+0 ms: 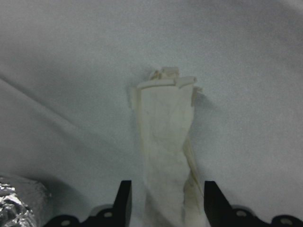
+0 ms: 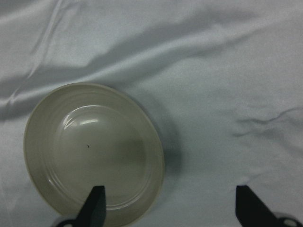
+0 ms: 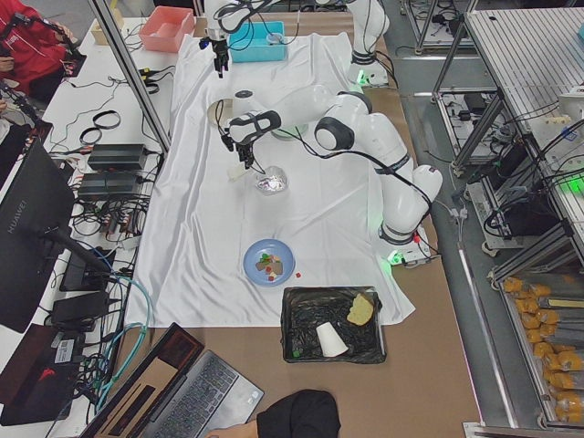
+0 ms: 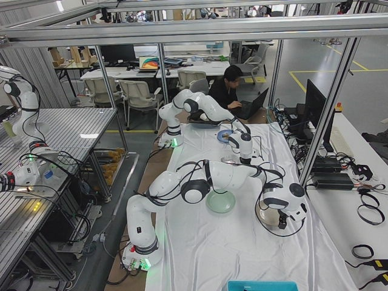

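Note:
My left gripper is open above a flattened cream paper-like strip (image 1: 165, 118) with ragged, folded ends, lying on the white cloth; nothing is held. Crumpled foil (image 1: 12, 205) is at its lower left in the left wrist view and appears as a bundle (image 3: 272, 182) in the camera left view. My right gripper stands open over the cloth, beside and above a beige plate (image 2: 94, 146), empty between its fingers. A green plate (image 4: 220, 202) lies near the arms.
A blue plate with scraps (image 3: 254, 274) and a black-lined tray (image 3: 310, 307) are at the near end. A blue bin (image 3: 246, 53) sits at the far end. The cloth between foil and blue plate is clear.

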